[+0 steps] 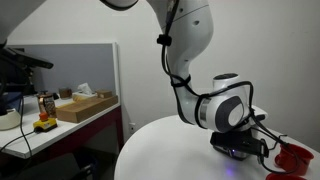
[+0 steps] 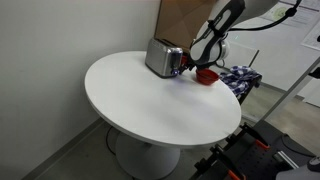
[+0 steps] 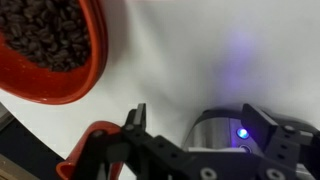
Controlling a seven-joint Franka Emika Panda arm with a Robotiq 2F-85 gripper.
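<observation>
My gripper stands open in the wrist view, its two dark fingers well apart with nothing between the tips. A silver toaster with a blue-lit button lies below, partly behind the right finger. In exterior view 2 the toaster stands upright near the table's far edge, the arm's end close beside it. A red bowl of dark beans fills the wrist view's upper left, and a red container shows at its lower left. In exterior view 1 the arm hides much of the toaster.
The round white table is mostly bare toward the front and left. In exterior view 1 the red container and red bowl stand right of the arm. A side desk holds a cardboard box. A checked cloth lies beyond the table.
</observation>
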